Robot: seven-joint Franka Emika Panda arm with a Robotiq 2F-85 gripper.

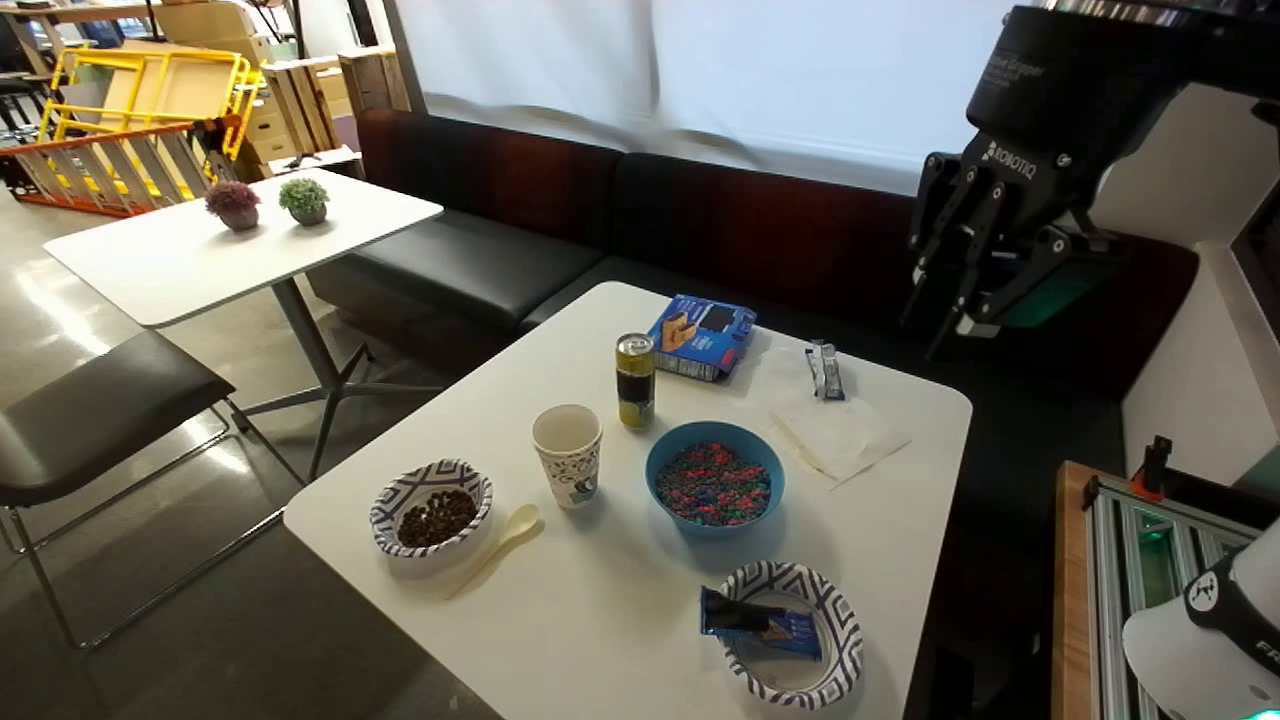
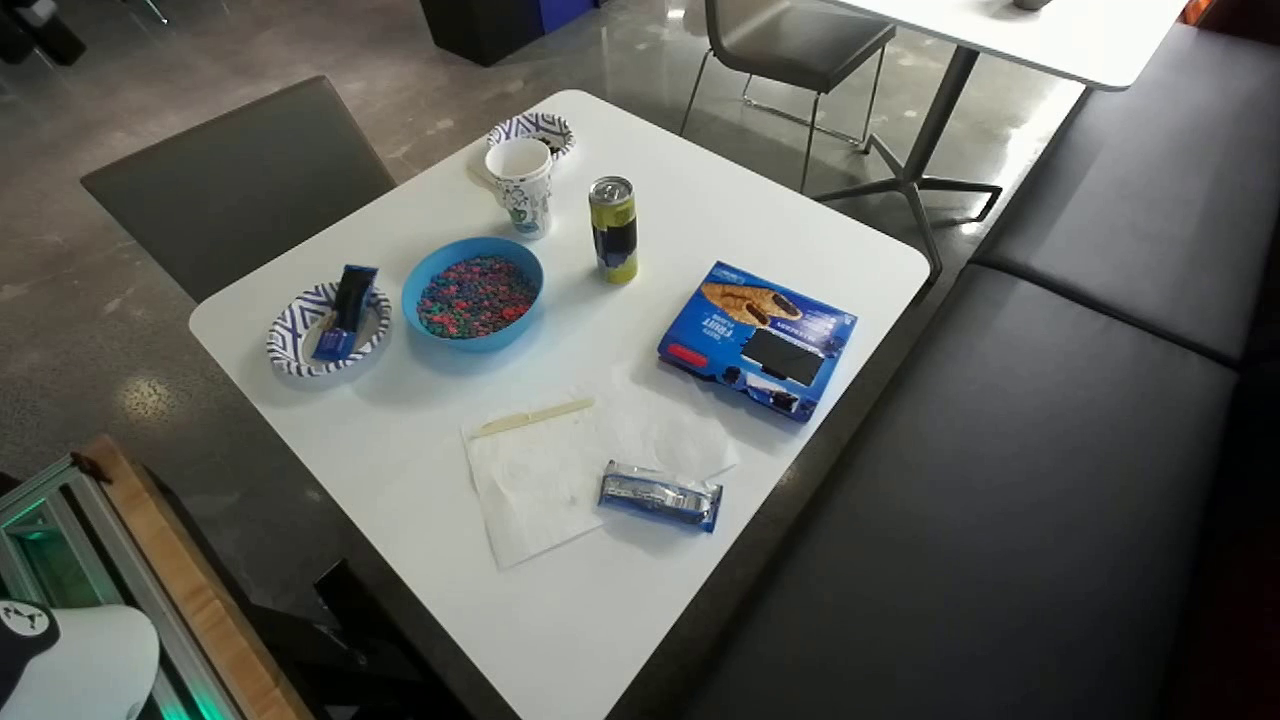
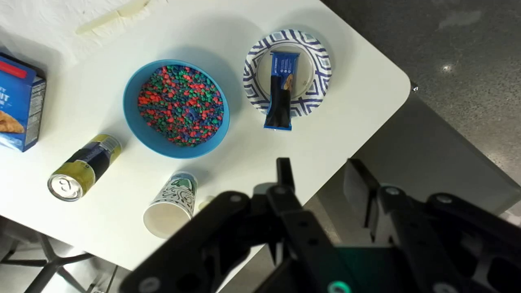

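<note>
High above the table's right side in exterior view 1 hangs my gripper, clear of every object. Its fingers stand apart in the wrist view, and the gap of the gripper is empty. A blue-and-black wrapped bar lies across a patterned paper bowl, one end over the rim. Beside it is a blue bowl of red, green and blue bits. A paper cup and a yellow-and-black can stand upright. Another wrapped bar rests by the napkin.
A blue snack box lies near the bench-side edge. At the far corner a patterned bowl holds brown pieces, with a pale spoon alongside. A pale utensil lies on the napkin. Bare tabletop shows nearest the robot's side.
</note>
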